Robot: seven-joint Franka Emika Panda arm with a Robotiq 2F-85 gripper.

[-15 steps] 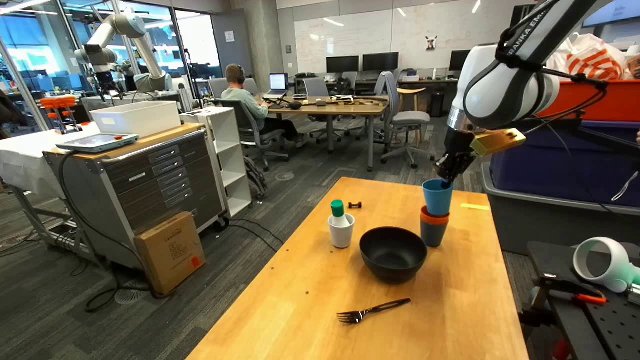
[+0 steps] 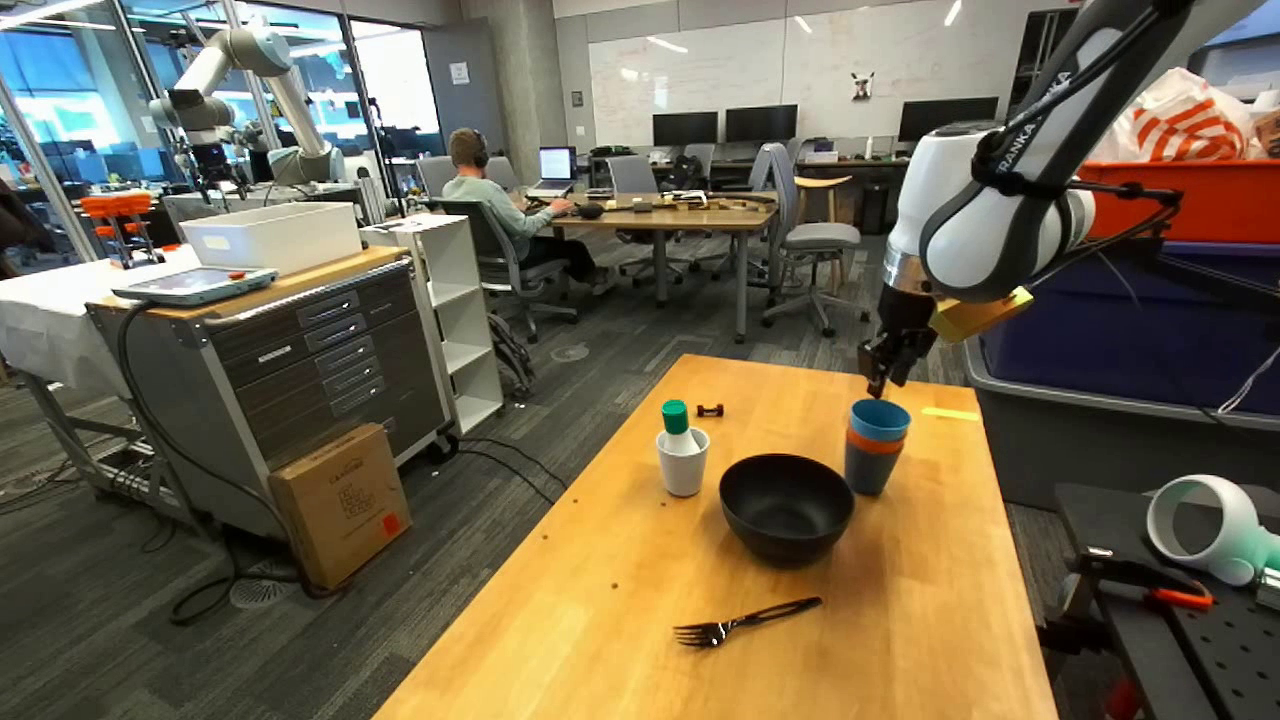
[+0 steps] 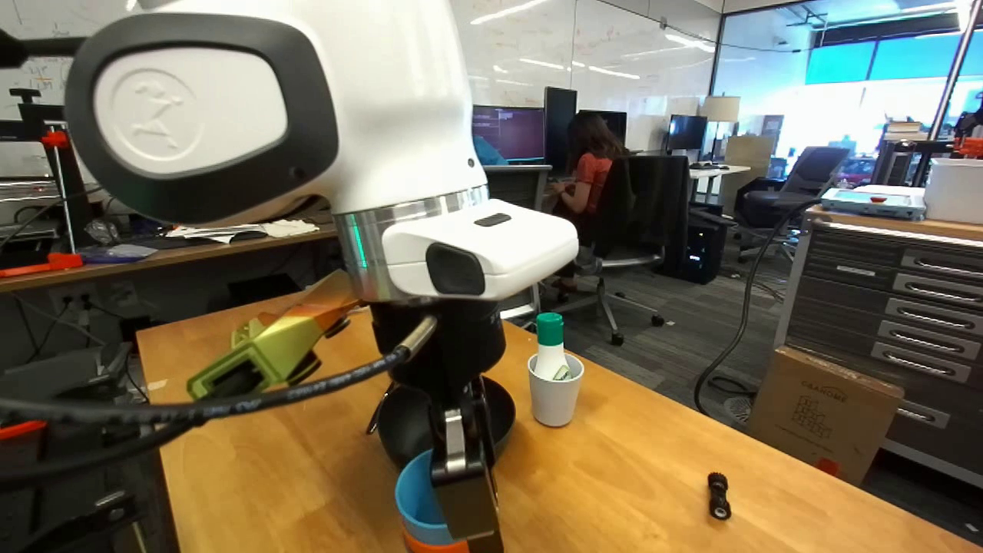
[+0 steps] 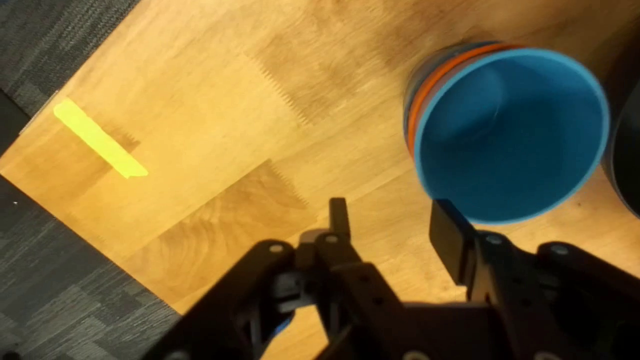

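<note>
A blue cup (image 2: 881,419) sits nested in an orange cup (image 2: 875,445), which is itself inside a grey cup (image 2: 867,470) on the table. Just above the stack's far side, my gripper (image 2: 877,389) points downward. From the wrist, the gripper is open, with bare tabletop showing between its fingers. Its right fingertip (image 4: 448,237) overlaps the edge of the blue cup's rim in that view; whether they touch, I cannot tell. In exterior view 2 the gripper hides part of the stack.
Close beside the stack is a black bowl (image 2: 786,509). A white cup (image 2: 683,466) holds a green-capped bottle (image 2: 675,419), with a small black dumbbell-shaped object (image 2: 710,410) behind it. The black fork (image 2: 749,622) lies nearer. Yellow tape (image 2: 950,414) marks the clear far right corner.
The blue cup has gone from sitting high above the orange cup, at my fingers, to deep inside it. My gripper has shifted slightly left and lower and is now clear of the cup's inside.
</note>
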